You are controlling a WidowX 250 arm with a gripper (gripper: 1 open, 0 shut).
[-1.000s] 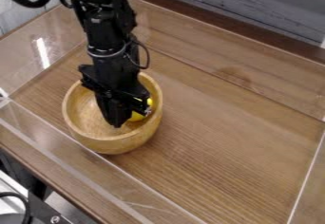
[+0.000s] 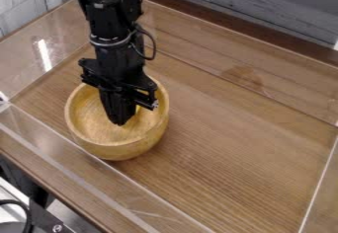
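A yellow-tan bowl [image 2: 113, 138] sits on the wooden surface at the left of the camera view. The black robot arm [image 2: 117, 49] comes down from the top, and its gripper [image 2: 126, 109] is low inside the bowl's upper part. Whatever is between its fingers is hidden by the dark gripper body, and the fingertips are hard to make out.
Bare wooden surface [image 2: 244, 138] fills the middle and right, with a raised edge at the back right. A white strip runs along the left, and dark cables lie at the bottom left.
The gripper has shifted slightly within the bowl since about a second ago. The small yellow item seen beside it earlier is no longer visible.
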